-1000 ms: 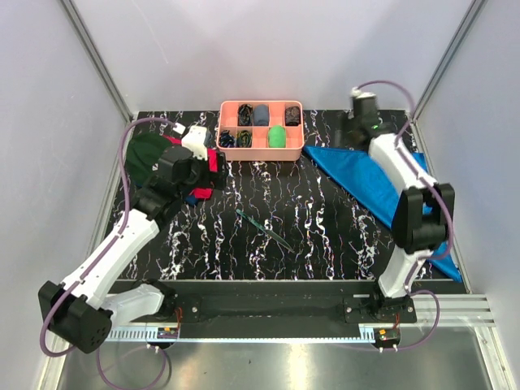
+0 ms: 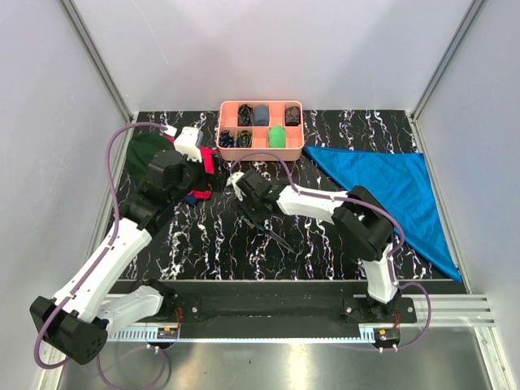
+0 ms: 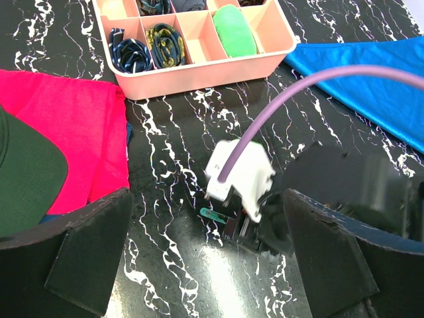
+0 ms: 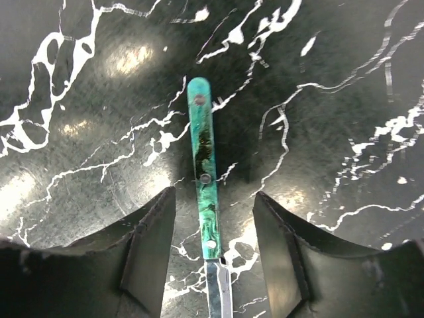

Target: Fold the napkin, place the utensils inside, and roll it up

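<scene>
A table knife with a teal handle [image 4: 204, 159] and steel blade lies on the black marbled table, pointing diagonally in the top view. My right gripper hovers over that handle, fingers apart on either side of it. My left gripper is held open above the red and green cloths [image 3: 93, 139] at the left, nothing between its fingers. A blue napkin [image 2: 382, 187] lies spread in a triangle-like shape on the right.
A pink compartment box [image 2: 260, 154] with rolled cloths stands at the back centre. The front middle of the table [image 2: 195, 252] is largely bare around the knife.
My right arm has swung from above the back right corner down and left to over the knife handle. My left arm has shifted only slightly.
</scene>
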